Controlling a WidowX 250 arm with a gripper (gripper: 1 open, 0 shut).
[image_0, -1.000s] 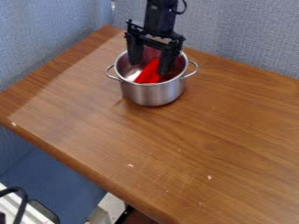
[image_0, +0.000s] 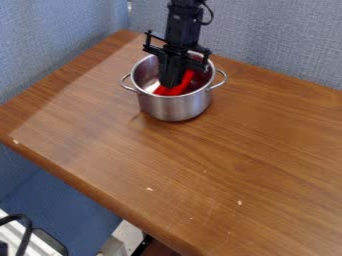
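A steel pot (image_0: 174, 104) with two side handles sits on the wooden table, toward the back. A red object (image_0: 174, 87) lies inside it. My black gripper (image_0: 171, 78) reaches down from above into the pot, over the red object. Its fingertips are small and dark against the pot's interior, so whether anything is between them is unclear.
The wooden table (image_0: 227, 180) is bare to the right and in front of the pot. Blue-grey padded walls stand at the back and left. A cable and white items lie below the table at the lower left.
My gripper has moved down deeper into the pot and looks narrower than before. The pot has stayed in place.
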